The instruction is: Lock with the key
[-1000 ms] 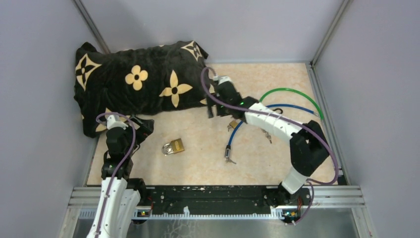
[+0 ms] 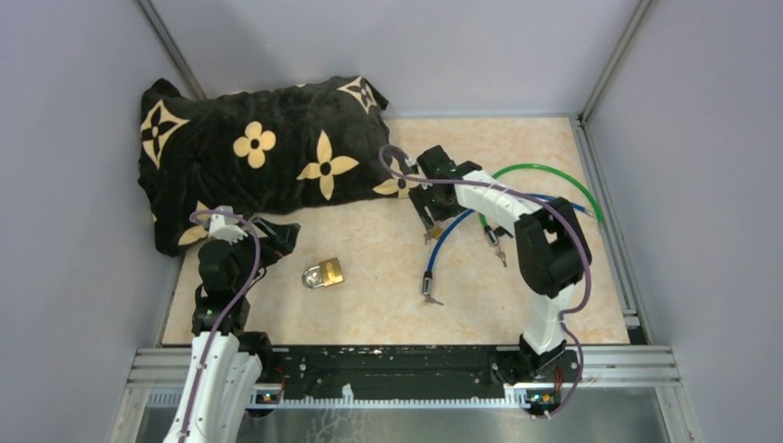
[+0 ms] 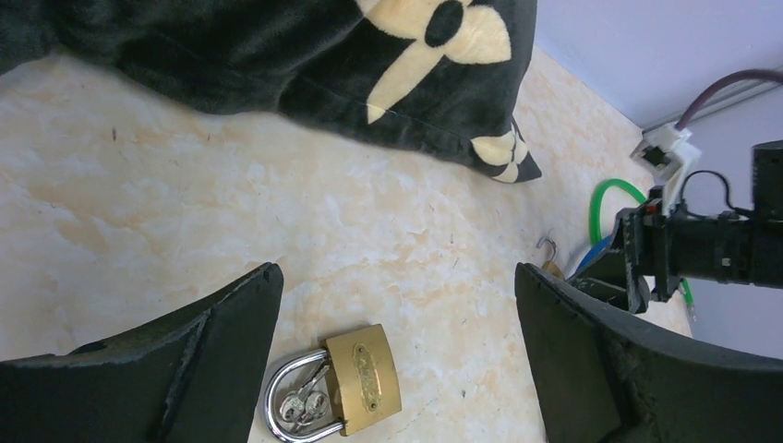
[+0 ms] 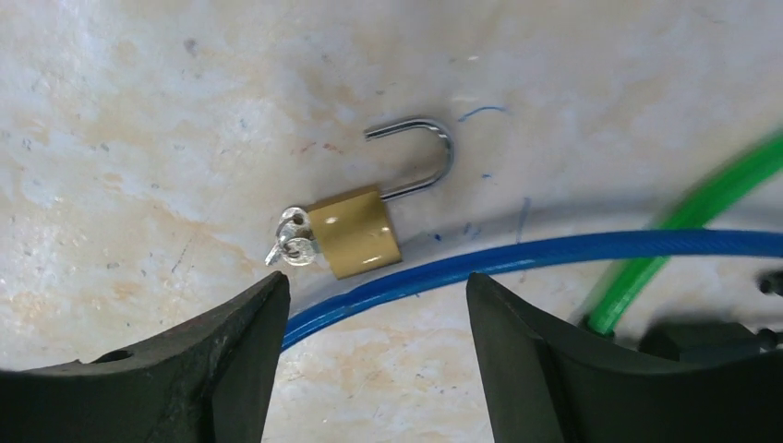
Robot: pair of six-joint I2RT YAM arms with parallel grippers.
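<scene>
In the right wrist view a small brass padlock lies with its shackle out and its free end apart from the body. Small silver keys hang at its base. My right gripper is part open above the padlock and the blue cable, with nothing held between its fingers. From the top, the right gripper partly hides this padlock. A larger brass padlock lies left of centre, with keys inside its shackle loop. My left gripper stands open and empty, up and left of it.
A dark patterned cushion fills the back left. The green cable curves round the right side, its keyed end under the right arm. The blue cable's keyed lock end points to the front. The table's middle front is clear.
My right gripper has moved from the cushion's right edge toward the right, over the small padlock. The left gripper has shifted slightly right. The blue cable's lock end has shifted very slightly.
</scene>
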